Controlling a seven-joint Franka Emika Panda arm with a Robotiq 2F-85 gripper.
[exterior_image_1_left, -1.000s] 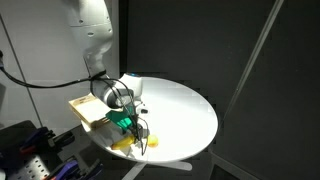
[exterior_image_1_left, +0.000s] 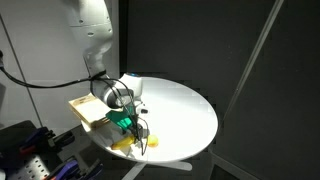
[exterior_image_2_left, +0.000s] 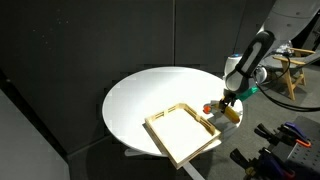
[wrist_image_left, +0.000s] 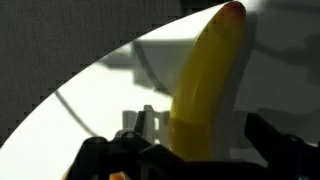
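A long yellow object with a reddish tip, like a banana or a pepper (wrist_image_left: 205, 85), lies on the white table in the wrist view. My gripper is open above it, one dark finger to either side of its lower end, and no grip shows. Exterior view 1 has a yellow piece (exterior_image_1_left: 123, 142) by the table's front edge and another yellow piece (exterior_image_1_left: 153, 141) to its right, with the gripper close to both. The left one of them is under the fingers. In exterior view 2 a yellow item (exterior_image_2_left: 232, 115) is partly covered by the arm.
A shallow light-brown tray (exterior_image_2_left: 157, 133) stands beside the arm. Between tray and gripper is a small red item (exterior_image_2_left: 207, 108). Wide bare space covers the far part of the round white table (exterior_image_2_left: 130, 90). A cable hangs across the arm.
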